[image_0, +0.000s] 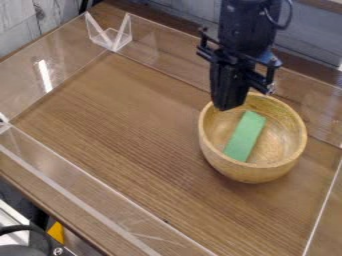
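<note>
My gripper (225, 98), dark with slim fingers, is shut with nothing visible between the fingertips. It hangs above the back-left rim of a yellow bowl (253, 169) on the right of the table. A green rectangular block (243, 136) lies inside the bowl.
The wooden table (100, 140) is clear across the middle and front left. A clear plastic V-shaped holder (112, 33) stands at the back left. Dark cables lie off the table's lower left edge.
</note>
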